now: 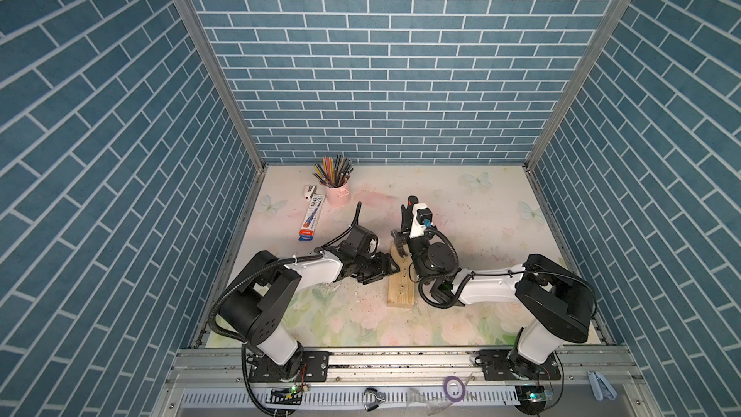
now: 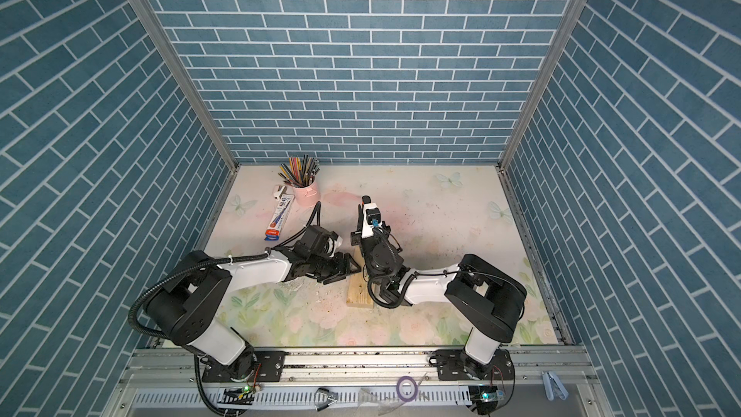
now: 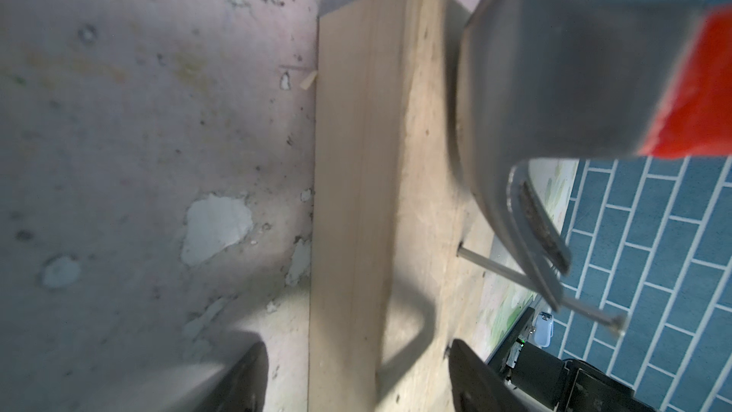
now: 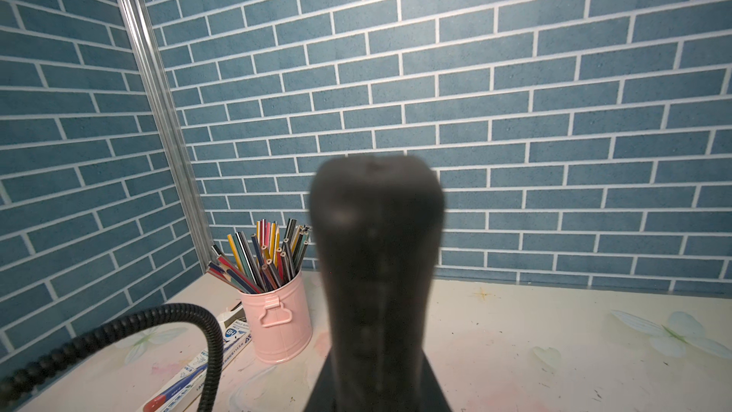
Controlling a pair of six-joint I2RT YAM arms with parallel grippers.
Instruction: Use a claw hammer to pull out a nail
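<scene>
A light wooden block (image 1: 400, 293) lies lengthwise on the table, between the two arms. From its face sticks a long nail (image 3: 499, 268); in the left wrist view the curved claw of the hammer (image 3: 526, 84) overlaps its shaft. How firmly the claw grips it cannot be told. My right gripper is shut on the hammer's handle, whose black end (image 4: 373, 259) rises upright in the right wrist view. At the block's left side my left gripper is open, one finger (image 3: 469, 374) over the block and the other (image 3: 248, 377) over the table.
A pink cup (image 4: 278, 320) of pencils stands at the back left, a narrow pen box (image 1: 311, 217) in front of it. The table's back right is clear. Both forearms crowd the block closely.
</scene>
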